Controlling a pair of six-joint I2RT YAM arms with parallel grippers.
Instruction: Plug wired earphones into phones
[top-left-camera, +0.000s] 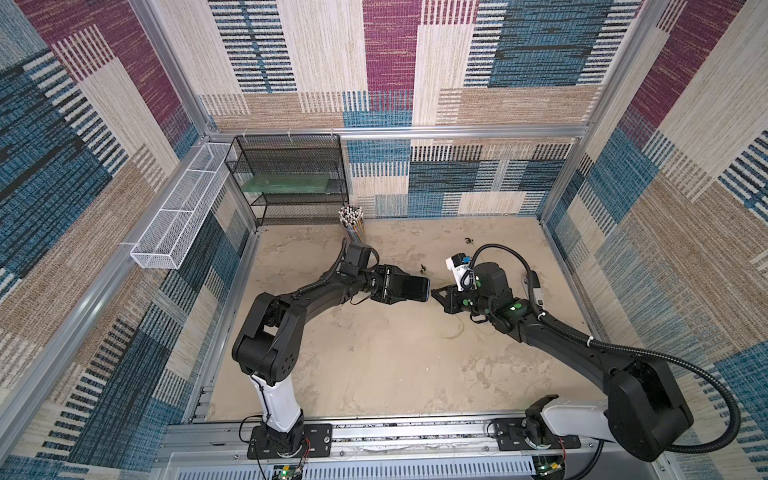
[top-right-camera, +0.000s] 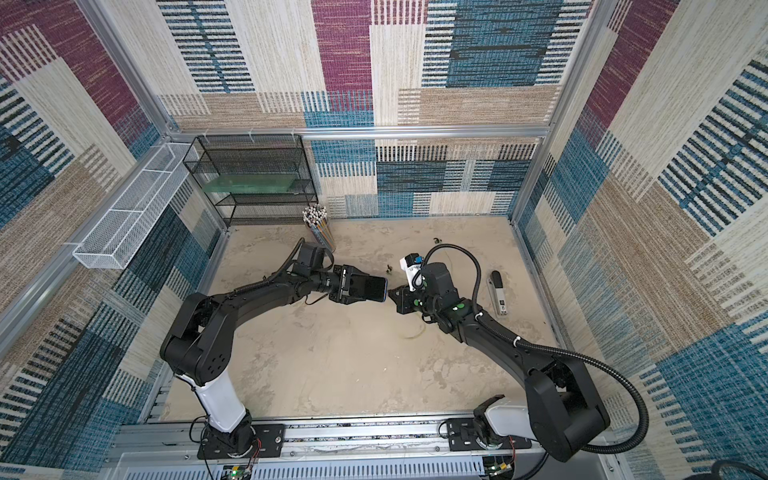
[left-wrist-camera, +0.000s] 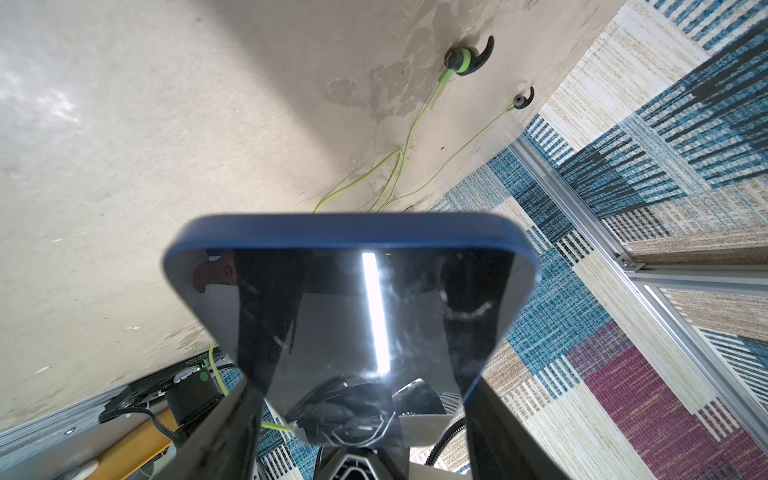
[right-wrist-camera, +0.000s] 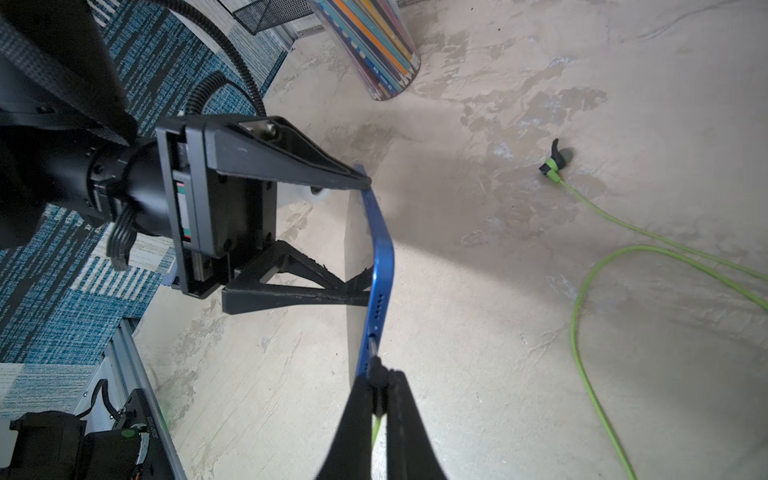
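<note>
A dark-screened phone with a blue edge (right-wrist-camera: 382, 264) is held by its two long sides in my left gripper (top-left-camera: 393, 285), its end facing my right arm. In the right wrist view, my right gripper is shut on the black earphone plug (right-wrist-camera: 377, 373). The plug's metal tip meets the port end of the phone, near one corner; how far it sits inside cannot be told. Two earbuds, a nearer one (left-wrist-camera: 462, 61) and a farther one (left-wrist-camera: 522, 99), lie on the table with their thin green cable (right-wrist-camera: 588, 320) looping across it.
A cup of pencils (top-left-camera: 350, 222) stands at the back beside a black wire shelf (top-left-camera: 288, 177). A stapler-like tool (top-right-camera: 497, 293) lies at the right, partly covered by the right arm in the top left view. The front middle of the table (top-left-camera: 384, 368) is mostly clear.
</note>
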